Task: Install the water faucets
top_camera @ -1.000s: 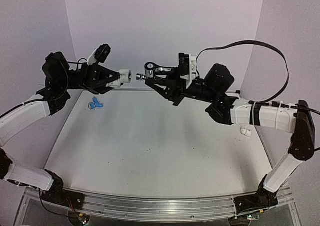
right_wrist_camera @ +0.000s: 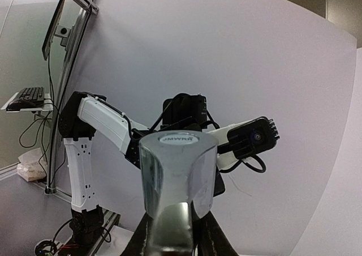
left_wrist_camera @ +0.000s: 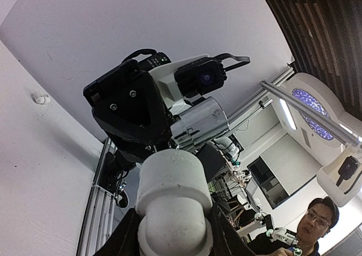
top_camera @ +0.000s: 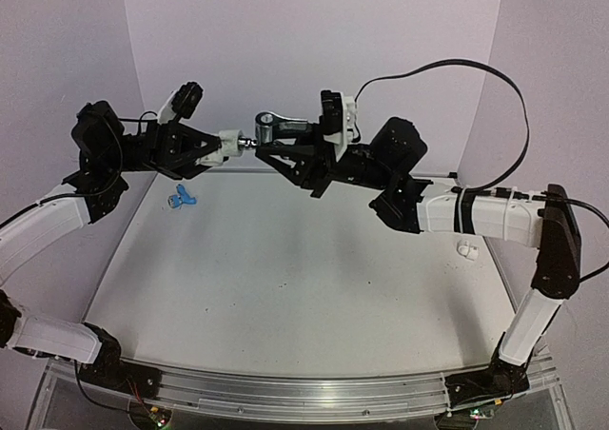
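Note:
A chrome faucet (top_camera: 265, 126) is held in the air by my right gripper (top_camera: 278, 156), which is shut on it; its lever handle (right_wrist_camera: 172, 230) runs back toward the fingers in the right wrist view. Facing it, a white pipe fitting (top_camera: 230, 143) sits in my left gripper (top_camera: 211, 151), shut on its rear part. In the left wrist view the fitting (left_wrist_camera: 174, 182) fills the lower middle, between the fingers. The faucet's threaded end (top_camera: 248, 143) meets the fitting's open mouth; how deep it sits inside is hidden.
On the white table (top_camera: 295, 278), a blue fitting (top_camera: 182, 196) lies at the far left and a small white fitting (top_camera: 467, 249) at the right. Between them the tabletop is clear. A loose cable (top_camera: 514, 92) arches over the right arm.
My right gripper has moved left with the faucet, closing the gap to the white fitting.

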